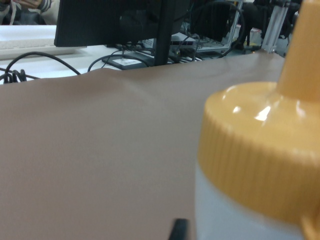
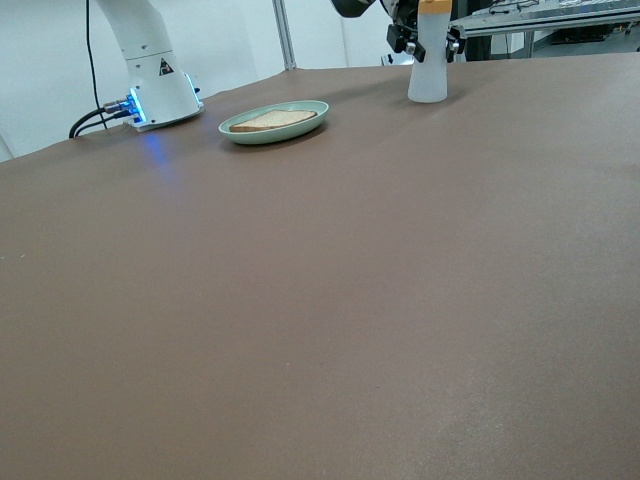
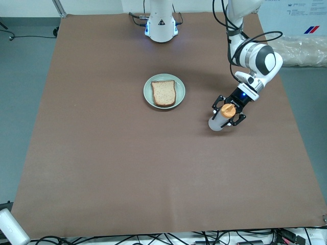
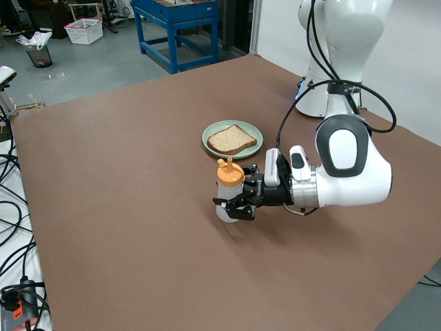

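Observation:
A squeeze bottle (image 3: pixel 217 122) with an orange cap stands upright on the brown table, the gripper (image 3: pixel 229 117) around it below the cap; in the wrist view the cap (image 1: pixel 250 150) fills the right side. Whether the fingers press on it is unclear. A pale green plate (image 3: pixel 149 92) with a slice of bread (image 3: pixel 163 93) lies to the bottle's left in the left camera view, apart from it. In the top camera view the bottle (image 2: pixel 428 75) appears behind and right of the plate.
The white base of the robot's arm (image 3: pixel 161 28) stands at the back edge. The front and middle of the brown table (image 3: pixel 153 168) are clear. Cables and equipment line the edges.

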